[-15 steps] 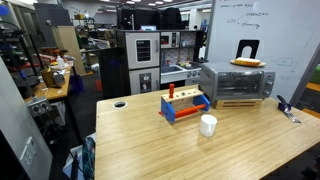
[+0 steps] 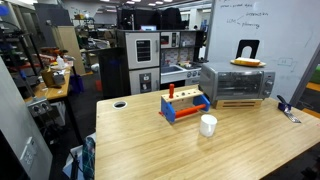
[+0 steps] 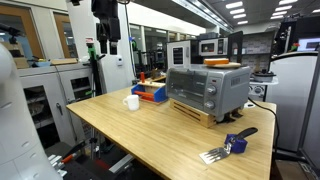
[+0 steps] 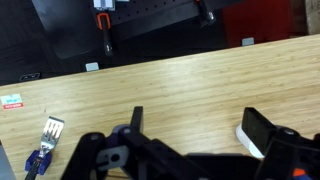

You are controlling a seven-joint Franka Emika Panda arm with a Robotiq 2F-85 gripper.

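My gripper stands open high above the table, its dark fingers spread at the lower part of the wrist view with only bare wood between them. In the second exterior view the gripper (image 3: 108,48) hangs at the upper left, well clear of everything below. A white mug (image 2: 208,125) rests on the table near its middle; the wrist view catches the mug (image 4: 249,140) at the right, partly hidden by a finger. A metal spatula (image 3: 215,155) lies by a blue item (image 3: 236,143) on the table's near right.
A silver toaster oven (image 2: 237,82) sits on a wooden stand (image 3: 194,114), with an orange-topped object (image 2: 248,62) on it. Behind the mug is a blue-and-wood rack (image 2: 184,103). The front and left of the table (image 2: 140,148) are clear.
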